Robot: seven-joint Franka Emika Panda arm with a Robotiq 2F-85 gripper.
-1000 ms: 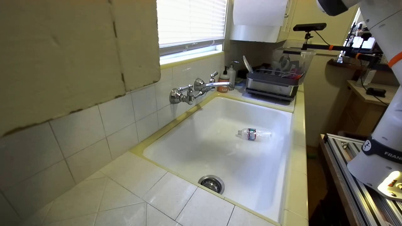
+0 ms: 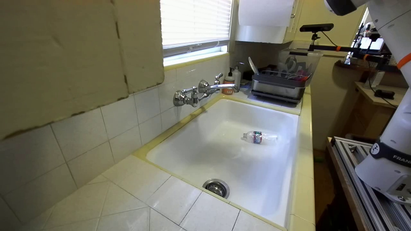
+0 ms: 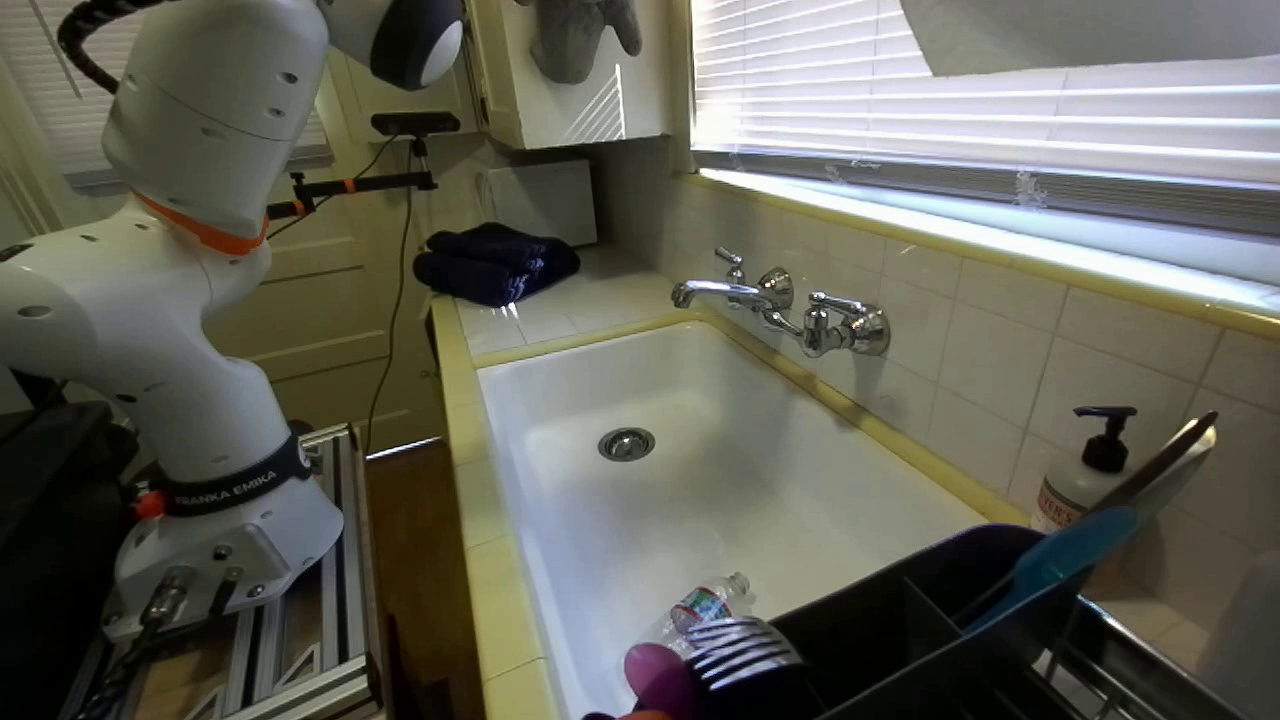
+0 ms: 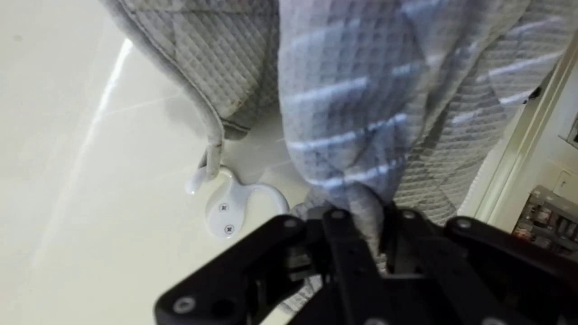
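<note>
Grey quilted cloth (image 4: 347, 103), which looks like an oven mitt, fills the top of the wrist view. My gripper is shut on a pinched fold of it, and the fold bulges above the black fingers. A corded loop (image 4: 214, 157) at the cloth's left edge lies over one prong of a white double hook (image 4: 221, 214) screwed to a pale panel. Whether the held fold and the looped part are one piece, I cannot tell. In exterior view 2 a grey mitt (image 3: 570, 42) hangs against the cabinet side, its top cut off. Neither exterior view includes my gripper.
Below is a white sink (image 2: 231, 161) holding a clear plastic bottle (image 2: 260, 137). A chrome faucet (image 2: 223, 86) projects from the tiled wall. Beyond the sink stands a dish rack (image 2: 277, 86); dark folded cloth (image 3: 498, 262) lies on the opposite counter.
The light on the robot's base, lit before, is now dark. The arm's upper part has shifted very slightly; the sink and bottle are unchanged.
</note>
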